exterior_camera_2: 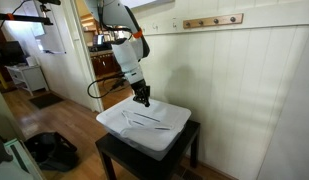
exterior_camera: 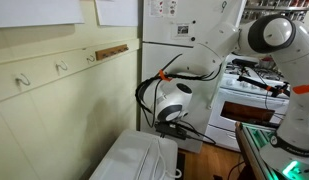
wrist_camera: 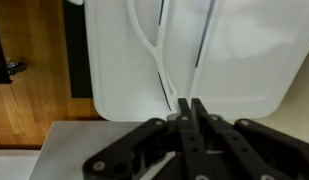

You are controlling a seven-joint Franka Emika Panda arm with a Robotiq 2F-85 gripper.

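Thin white bars, the arms of a clothes hanger (wrist_camera: 162, 45), lie over a white lid (wrist_camera: 116, 70) in the wrist view. They run down to the fingertips of my gripper, which is shut on the end of a white plastic clothes hanger. The exact pinch point is partly hidden by the dark fingers. In exterior view 2, my gripper (exterior_camera_2: 145, 100) is low over the white box (exterior_camera_2: 166, 136), with the white hanger (exterior_camera_2: 144, 121) lying along its top. Exterior view 1 has the white hanger lying on the lid (exterior_camera: 124, 158), its end in my gripper (exterior_camera: 174, 130).
The box stands on a black table (exterior_camera_2: 134, 159) against a panelled wall (exterior_camera_2: 239, 75). Hooks hang on a wooden rail (exterior_camera: 111, 51). A dark bin (exterior_camera_2: 52, 152) sits on the wooden floor. A stove (exterior_camera: 244, 105) is at the back right.
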